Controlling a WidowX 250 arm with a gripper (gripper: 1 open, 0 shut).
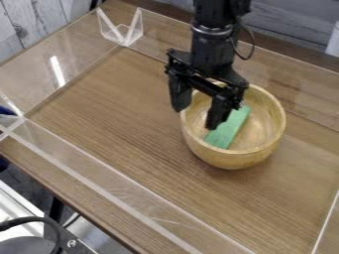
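Observation:
My black gripper [201, 93] hangs from the top centre over the left part of a round tan bowl [208, 152]. It is open, its two sides spread apart. Inside the bowl lies a long green object [228, 127], just below and right of the gripper, tilted from lower left to upper right. I cannot tell whether the fingertips touch the bowl's rim or the green object.
A clear, angular plastic piece [121, 28] stands at the upper left. A dark ring-like object [34, 233] is at the lower left corner. The wooden table [99, 129] is mostly clear around the bowl.

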